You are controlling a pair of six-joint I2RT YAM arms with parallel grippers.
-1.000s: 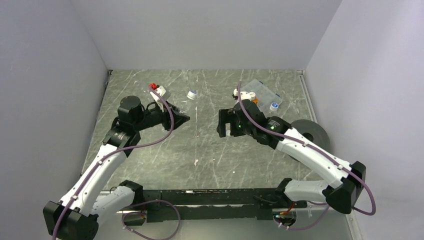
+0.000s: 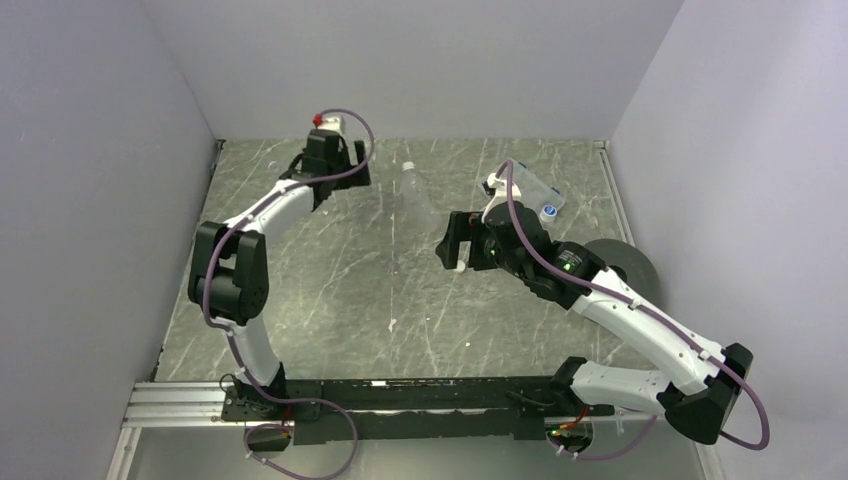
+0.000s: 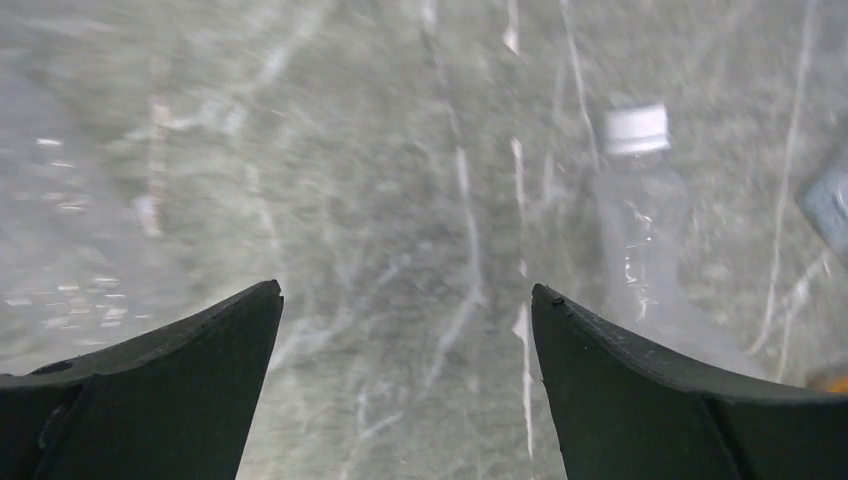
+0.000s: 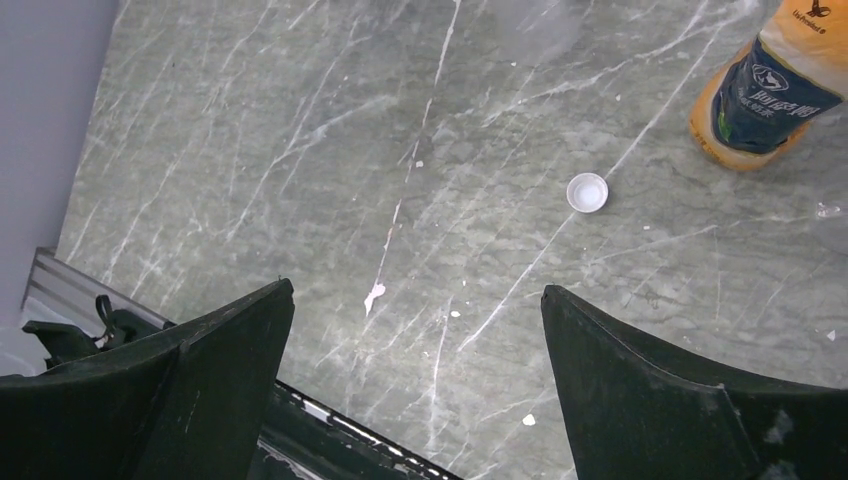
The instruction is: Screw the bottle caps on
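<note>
A clear bottle [image 2: 417, 200] with a white cap [image 2: 408, 166] at its top is at the back middle of the table. It also shows in the left wrist view, where this bottle [image 3: 640, 250] lies beyond my right-hand finger, its white cap [image 3: 636, 130] in place. How tight the cap is does not show. Left of the bottle, my left gripper [image 2: 352, 168] stands open and apart from it. My right gripper [image 2: 463, 252] hangs open over the table's middle, empty. A loose white cap [image 4: 587, 193] lies on the table ahead of its fingers.
An orange bottle [image 4: 765, 95] with a dark label stands behind the loose cap. A clear tray [image 2: 537, 188] and a white-and-blue cap [image 2: 548, 213] are at the back right, near a dark round disc [image 2: 625, 270]. Another clear bottle [image 3: 70, 220] is blurred at left. The front table is bare.
My left gripper has let go of the capped bottle and pulled back toward the rear left. The bottle is now farther right. My right arm has shifted only slightly.
</note>
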